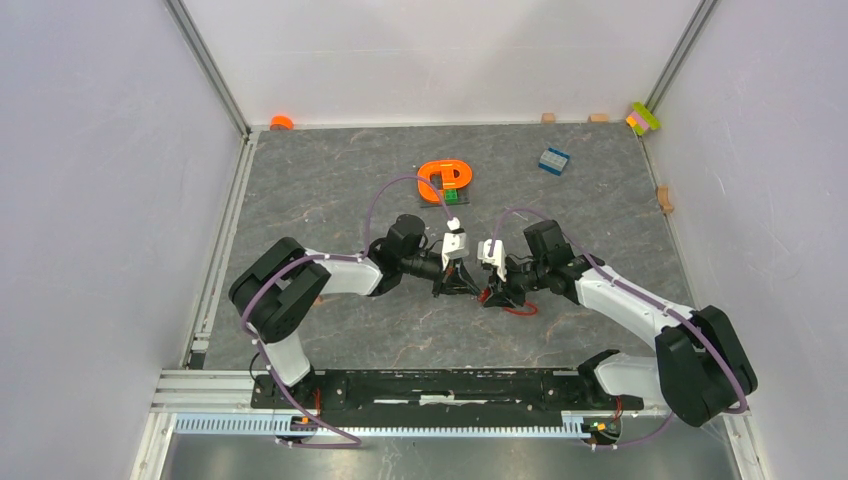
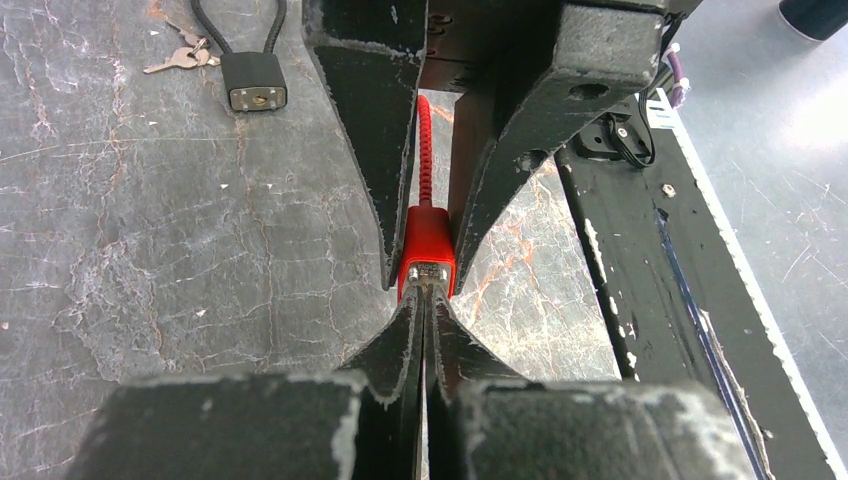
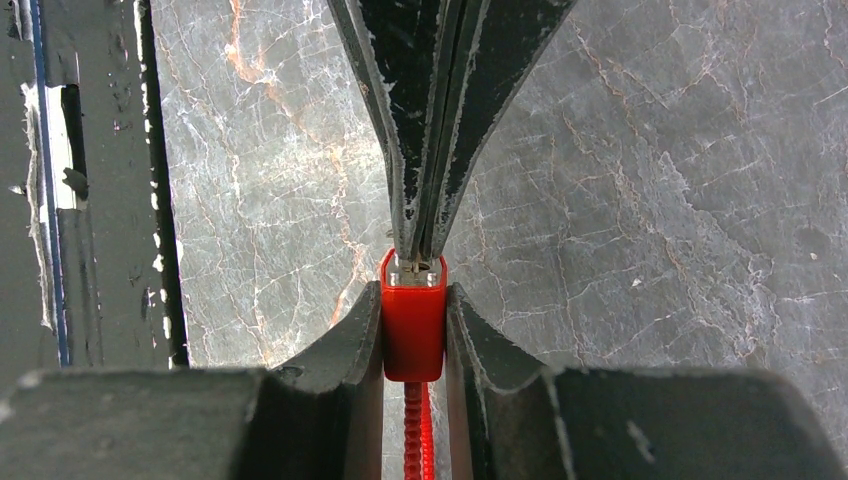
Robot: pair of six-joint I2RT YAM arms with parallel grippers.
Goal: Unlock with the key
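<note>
A red padlock (image 2: 428, 235) with a red flexible shackle (image 3: 412, 430) is clamped in my right gripper (image 1: 488, 302), one finger on each side. Its silver keyway face points at my left gripper. The left fingers are pressed together, and their tips meet the lock's face in both wrist views. A small bit of metal shows at the tips, but whether it is a key, and how deep it sits in the lock, is hidden. From above, the two grippers nearly touch over the table's middle, and the shackle loop (image 1: 525, 311) sticks out to the right.
A black padlock (image 2: 254, 80) and several loose keys (image 2: 188, 55) lie on the table in the left wrist view. An orange piece (image 1: 430, 170) and a blue-grey block (image 1: 553, 160) are at the back. Open table surrounds the grippers.
</note>
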